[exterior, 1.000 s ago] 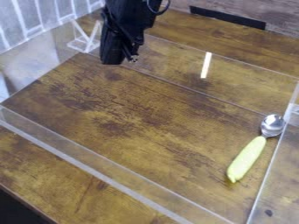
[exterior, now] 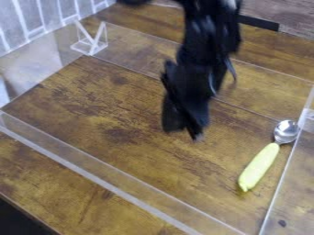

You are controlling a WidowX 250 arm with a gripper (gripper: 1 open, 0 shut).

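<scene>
My black gripper [exterior: 185, 117] hangs over the middle of the wooden work surface, blurred, so its fingertips are unclear; nothing shows held in it. At the right lies a metal spoon with a thick yellow handle, its bowl at the upper end.
Clear plastic walls [exterior: 147, 197] edge the wooden work surface [exterior: 92, 119]. A small white stand-like piece [exterior: 90, 39] is at the back left, by a white rail. The left and front of the surface are clear.
The gripper has moved right and down in the view, from the back left to over the middle. The yellow-handled spoon has not moved.
</scene>
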